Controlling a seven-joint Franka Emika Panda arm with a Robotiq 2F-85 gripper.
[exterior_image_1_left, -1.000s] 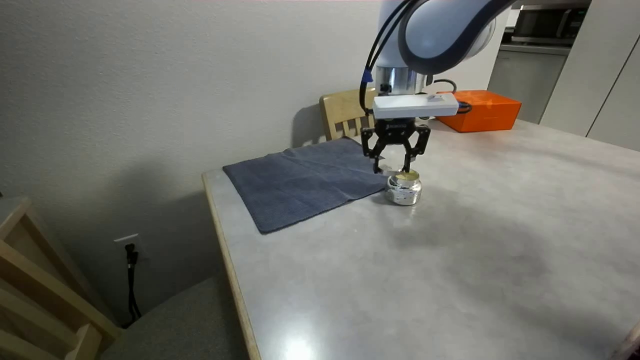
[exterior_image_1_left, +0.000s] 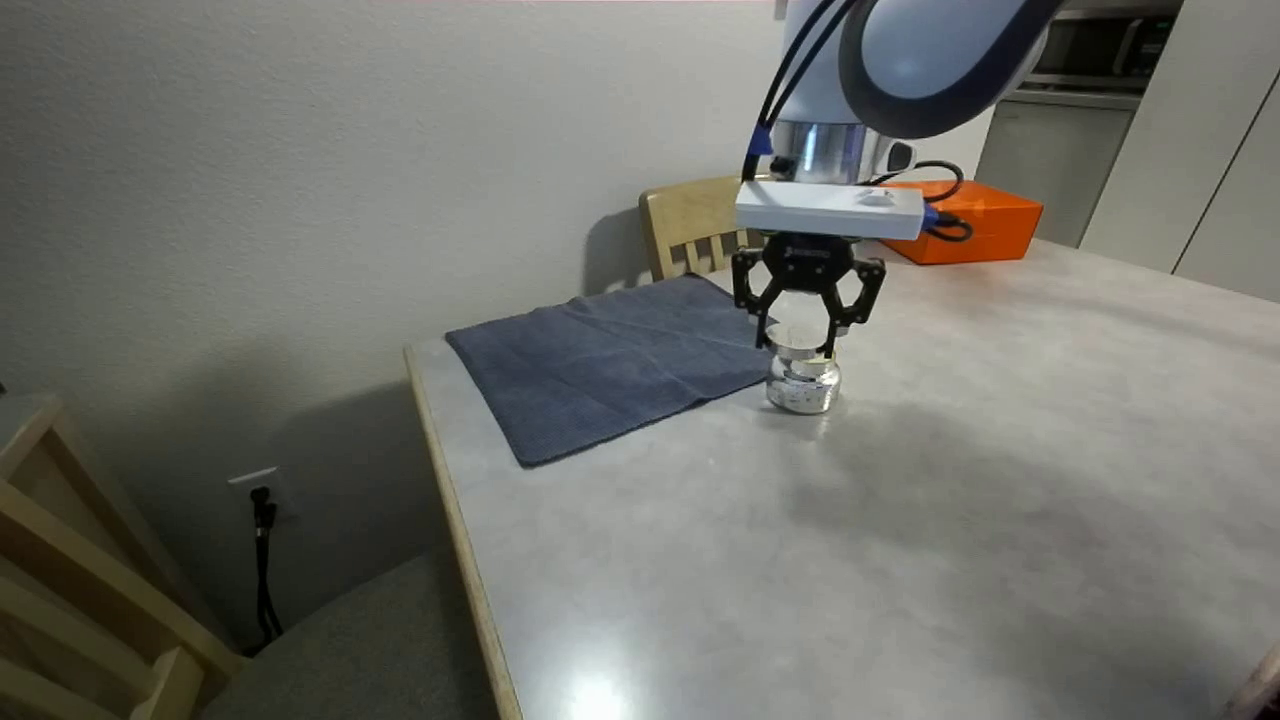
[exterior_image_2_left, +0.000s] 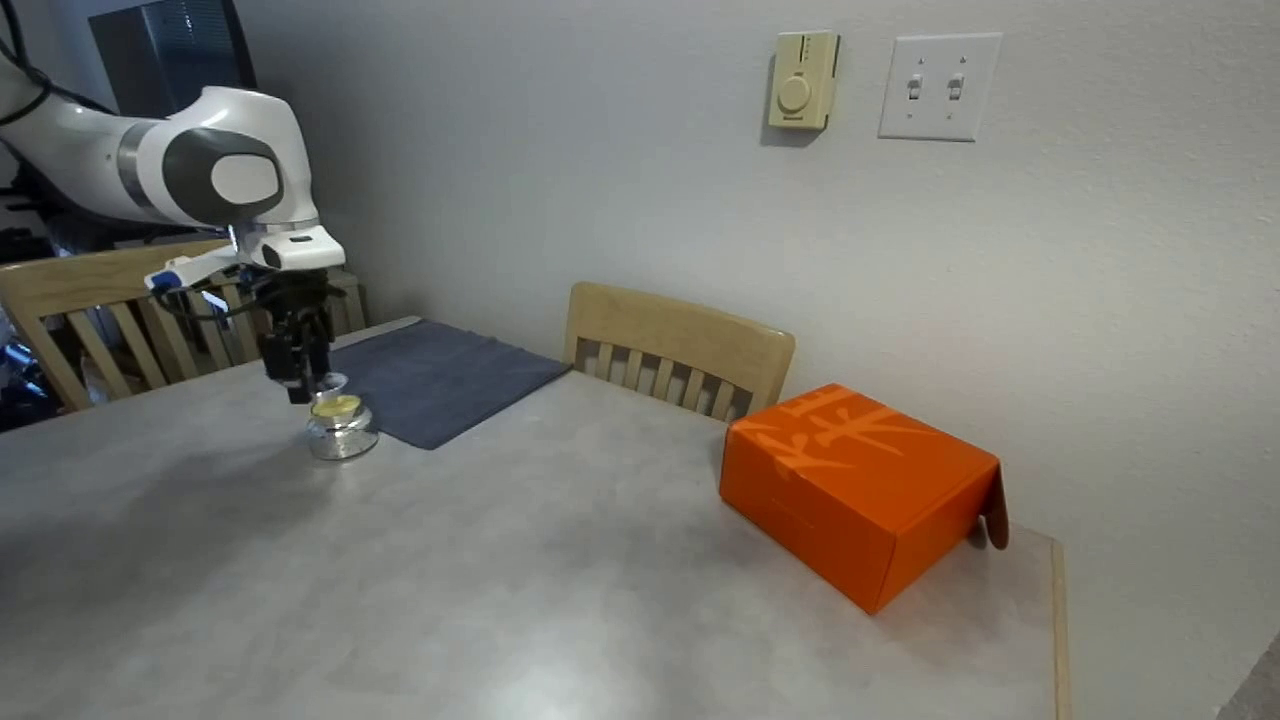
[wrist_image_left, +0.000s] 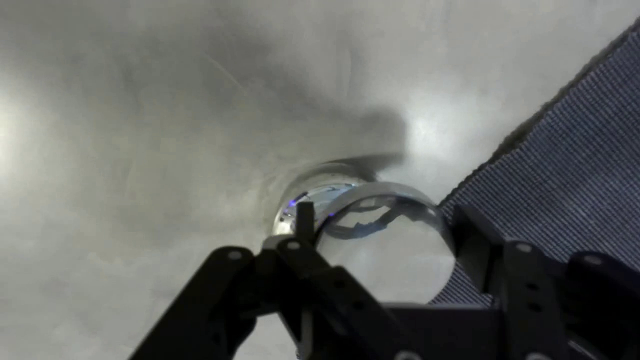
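A shiny silver jar (exterior_image_1_left: 804, 389) stands upright on the grey table, close to the cloth's edge. Between the black fingers of my gripper is a round silver lid (wrist_image_left: 387, 258), so the gripper is shut on it. The lid is just above the jar; in exterior view 2 the jar's yellowish top (exterior_image_2_left: 336, 407) shows beneath it. From the wrist, the lid covers part of the jar (wrist_image_left: 291, 216), which peeks out on the upper left. Whether lid and jar touch, I cannot tell.
A dark blue cloth (exterior_image_1_left: 612, 360) lies flat beside the jar, toward the wall. An orange box (exterior_image_2_left: 858, 480) sits at another part of the table, well away from the arm. Wooden chairs (exterior_image_2_left: 678, 342) stand at the table's edge. Much of the tabletop is bare.
In exterior view 1 my gripper has shifted slightly right, carrying the lid from beside the jar's top to more nearly above it. The cloth and box have stayed put.
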